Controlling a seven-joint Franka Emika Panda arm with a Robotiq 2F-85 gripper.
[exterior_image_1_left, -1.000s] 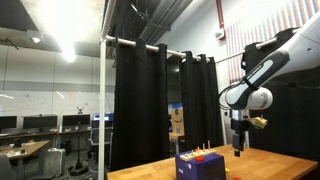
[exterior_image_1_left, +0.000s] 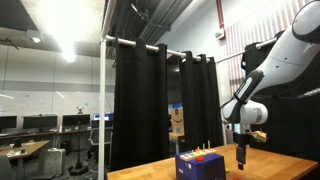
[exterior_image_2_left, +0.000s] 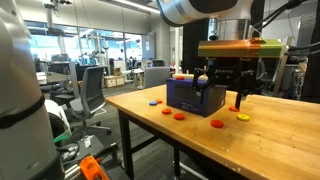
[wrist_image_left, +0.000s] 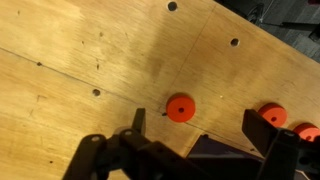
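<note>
My gripper stands open above the wooden table, its two dark fingers wide apart at the bottom of the wrist view. A red disc (wrist_image_left: 181, 107) lies flat on the table just beyond the gap between them. Two more red discs (wrist_image_left: 272, 114), are close to the right finger. In the first exterior view, the gripper (exterior_image_1_left: 241, 160) points down to the right of the dark box (exterior_image_1_left: 200, 166). Nothing is visible between the fingers.
The dark blue box (exterior_image_2_left: 190, 95) stands on the table (exterior_image_2_left: 270, 140), with small items on top. Around it lie several red discs (exterior_image_2_left: 217, 124) a yellow disc (exterior_image_2_left: 243, 117) and a blue one (exterior_image_2_left: 155, 102). Bare wood fills the table's near right side.
The gripper has come down closer to the tabletop, with a slight shift to the right in the first exterior view. The box stays where it was.
</note>
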